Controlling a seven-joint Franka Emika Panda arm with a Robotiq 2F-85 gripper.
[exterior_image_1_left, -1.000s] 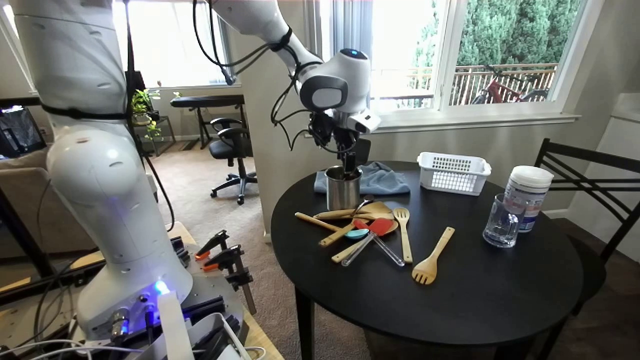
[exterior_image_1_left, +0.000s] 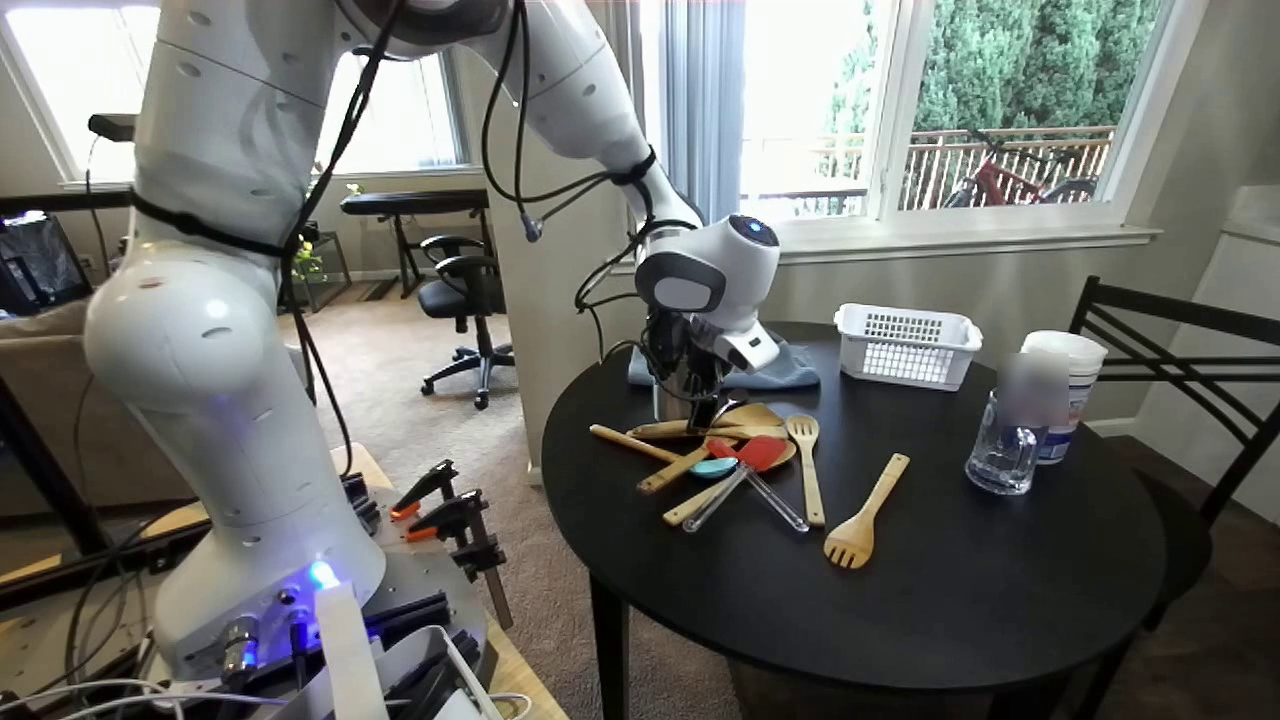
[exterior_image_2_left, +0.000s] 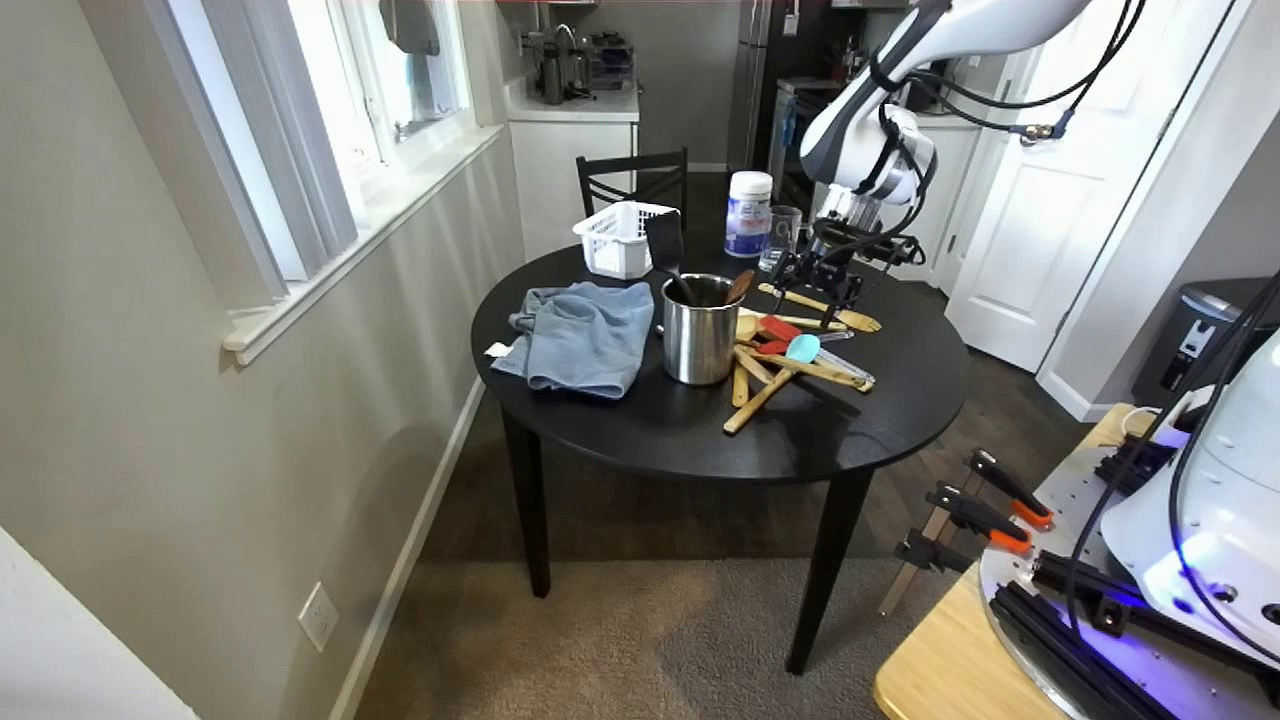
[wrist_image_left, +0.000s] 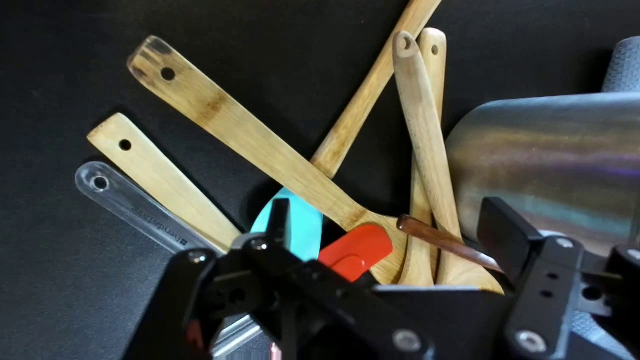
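My gripper is open, low over a pile of kitchen utensils on the black table. Between its spread fingers in the wrist view lie a red silicone head (wrist_image_left: 357, 252), the broad end of a wooden utensil (wrist_image_left: 252, 135) and a thin dark-brown handle (wrist_image_left: 447, 242); none is visibly gripped. A turquoise head (wrist_image_left: 306, 225) shows near the left finger. Clear plastic (wrist_image_left: 135, 207) and several pale wooden handles surround them. Beside the right finger stands the steel pot (exterior_image_2_left: 699, 342), holding a black spatula (exterior_image_2_left: 663, 244) and a brown utensil (exterior_image_2_left: 740, 286). My arm partly covers the pot in exterior view 1.
A wooden fork (exterior_image_1_left: 866, 514) and slotted spoon (exterior_image_1_left: 807, 468) lie right of the pile. A blue cloth (exterior_image_2_left: 588, 336), white basket (exterior_image_1_left: 908, 346), glass mug (exterior_image_1_left: 1003, 456) and white tub (exterior_image_1_left: 1064, 354) stand around. The table's front right (exterior_image_1_left: 960, 612) is bare.
From above the pot, the arm has come down and toward exterior view 1's camera, over the utensil pile. The pile looks unchanged.
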